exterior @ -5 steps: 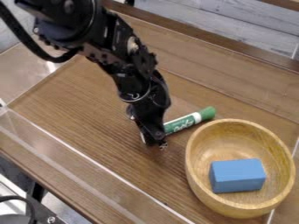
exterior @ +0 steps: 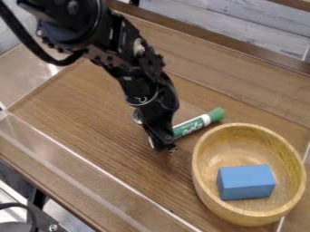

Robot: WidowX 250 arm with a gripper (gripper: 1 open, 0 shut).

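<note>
My black gripper (exterior: 161, 136) is low over the wooden table, its fingertips closed around the near end of a green and white marker-like tube (exterior: 197, 124). The tube points up and to the right, its green cap toward the back. Whether it is lifted off the table I cannot tell.
A round tan bowl (exterior: 211, 145) holding a blue block (exterior: 246, 180) stands just right of the gripper. The table (exterior: 85, 127) is clear to the left and behind. Its near-left edge has metal trim and cables below it.
</note>
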